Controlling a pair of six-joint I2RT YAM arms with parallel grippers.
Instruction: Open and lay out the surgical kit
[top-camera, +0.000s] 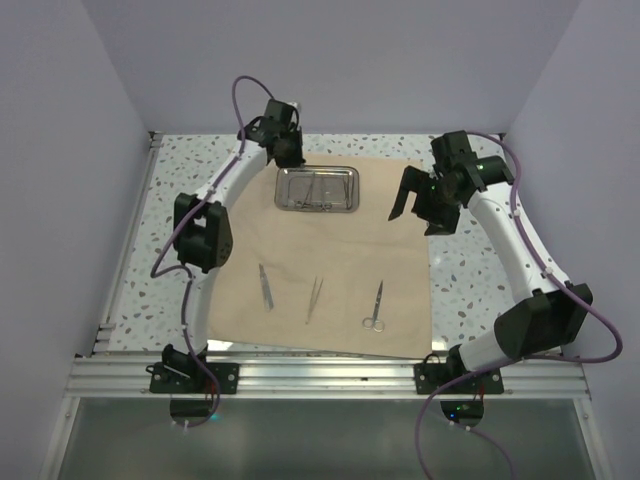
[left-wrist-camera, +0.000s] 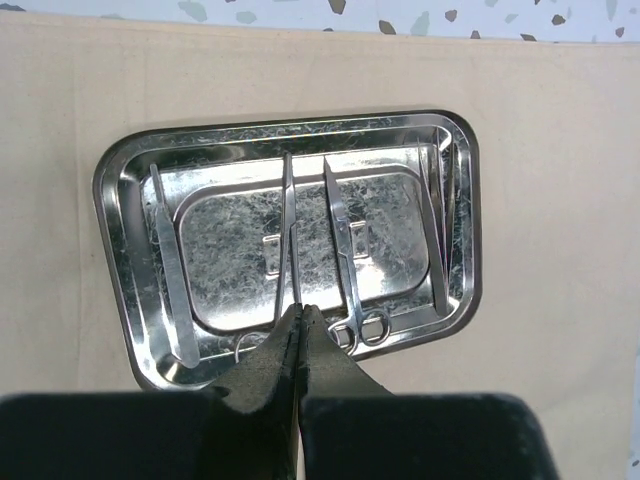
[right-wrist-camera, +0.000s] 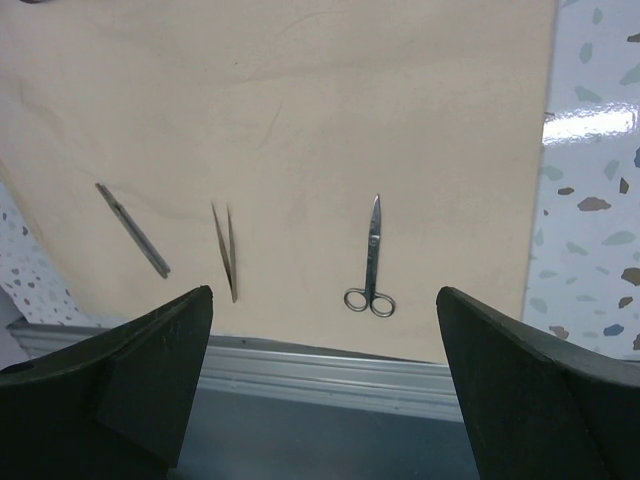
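Note:
The metal tray (left-wrist-camera: 110, 240) holds a scalpel handle (left-wrist-camera: 176, 280), the hemostat forceps (left-wrist-camera: 289, 210), a pair of scissors (left-wrist-camera: 342, 235) and tweezers (left-wrist-camera: 433, 235) in the left wrist view. My left gripper is above the tray, its fingers together and empty; the forceps lies in the tray beneath them, its handle end partly hidden. From above, the left gripper (top-camera: 300, 163) is near the tray's back left corner. My right gripper stands wide open with nothing between its fingers, right of the tray.
On the beige cloth (top-camera: 310, 260) lie a scalpel handle (right-wrist-camera: 132, 230), tweezers (right-wrist-camera: 227, 255) and scissors (right-wrist-camera: 372, 250) in a row near the front edge. Bare cloth stretches between this row and the tray, and along the right side.

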